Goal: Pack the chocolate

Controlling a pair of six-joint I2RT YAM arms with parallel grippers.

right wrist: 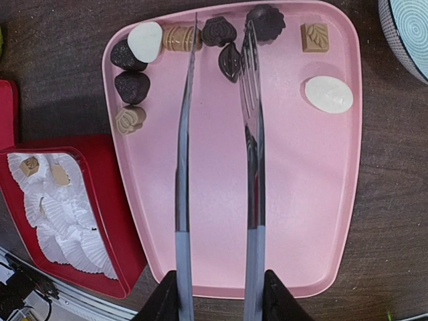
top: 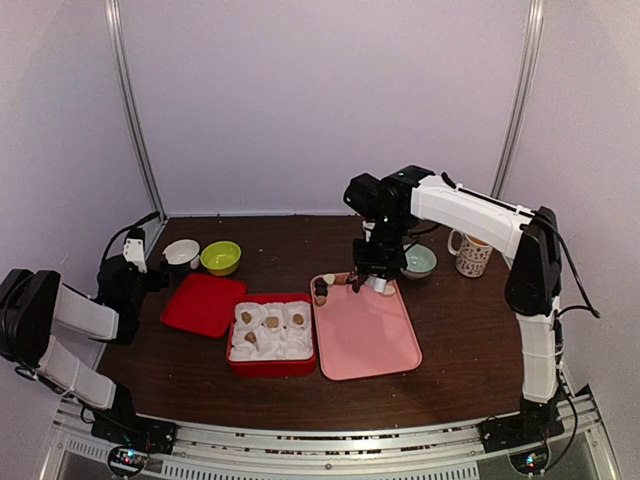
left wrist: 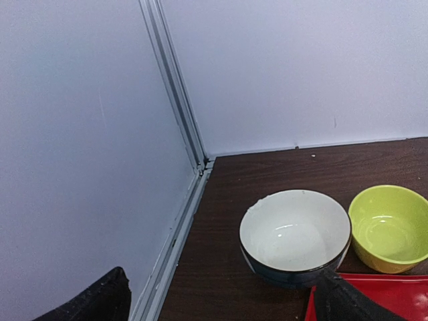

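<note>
A pink tray [top: 367, 340] holds assorted chocolates along its back and left edges. In the right wrist view my right gripper has its long tongs over the back row, around a dark ridged chocolate [right wrist: 217, 31], with a dark leaf-shaped one [right wrist: 229, 61] just in front; whether it grips is unclear. The red box [top: 270, 365] left of the tray holds white paper cups with several light-brown chocolates. My left gripper stands open and empty at the far left, facing the bowls.
A red lid [top: 203, 305] lies left of the box. A white bowl [left wrist: 293, 234] and green bowl [left wrist: 389, 227] stand behind it. A pale bowl [top: 420, 258] and mug [top: 472, 255] stand at back right. The front table is clear.
</note>
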